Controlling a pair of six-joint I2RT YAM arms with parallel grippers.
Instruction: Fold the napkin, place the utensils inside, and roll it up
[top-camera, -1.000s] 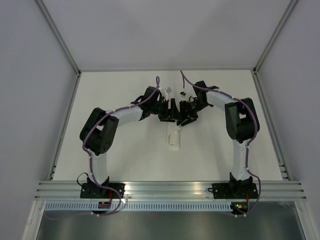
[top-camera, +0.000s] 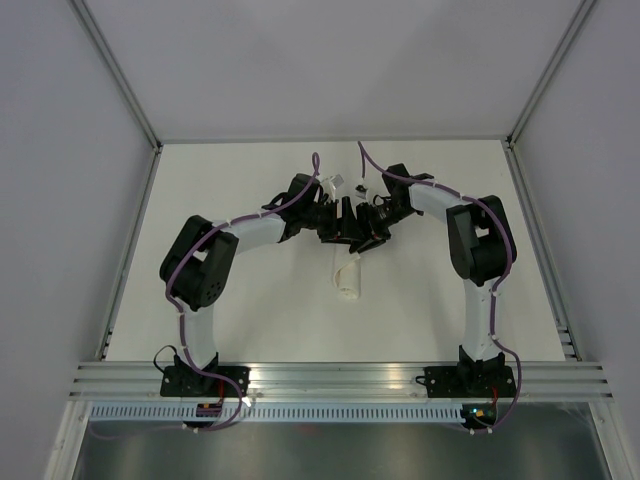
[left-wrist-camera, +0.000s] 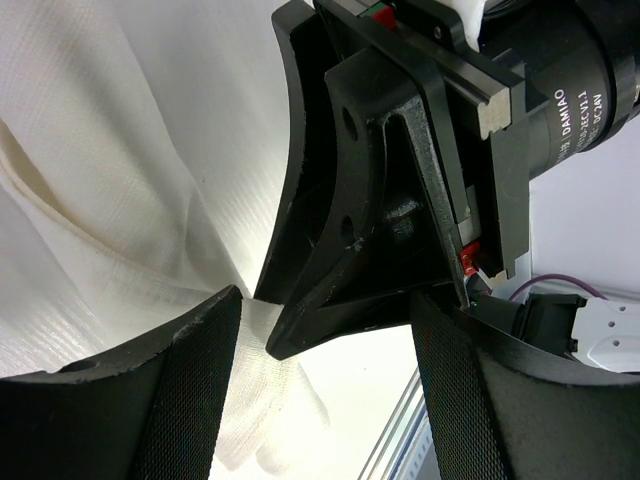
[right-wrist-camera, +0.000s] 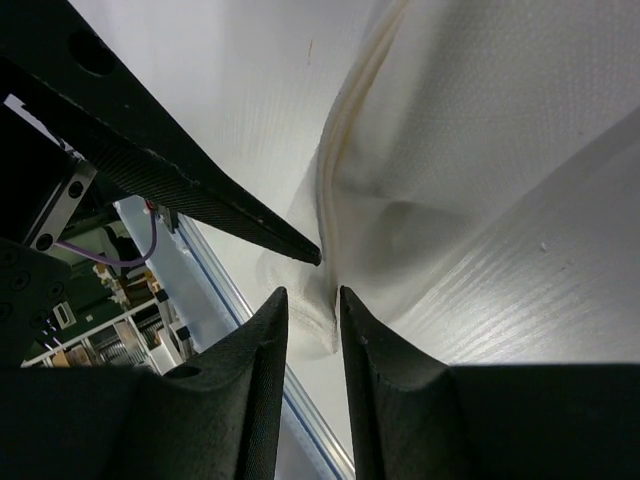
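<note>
The cream napkin (top-camera: 348, 288) lies as a narrow strip at mid-table, its upper part covered by both grippers. In the right wrist view a raised fold of the napkin (right-wrist-camera: 334, 175) runs down toward the tips of my right gripper. Those fingers stand a narrow gap apart, with the fold's lower end seen between them. My left gripper is open over the napkin (left-wrist-camera: 130, 150), its fingers wide apart; the right gripper's fingers (left-wrist-camera: 345, 230) reach across that gap. One left finger (right-wrist-camera: 230, 205) touches or nearly touches the fold. No utensils show.
Both grippers crowd together over the napkin, with very little room between them. White table (top-camera: 250, 320) lies clear to the left, right and front. A metal rail (top-camera: 340, 372) borders the front edge.
My right gripper has shifted slightly left and down in the top view, closer to the left one. The left arm and the napkin look unchanged.
</note>
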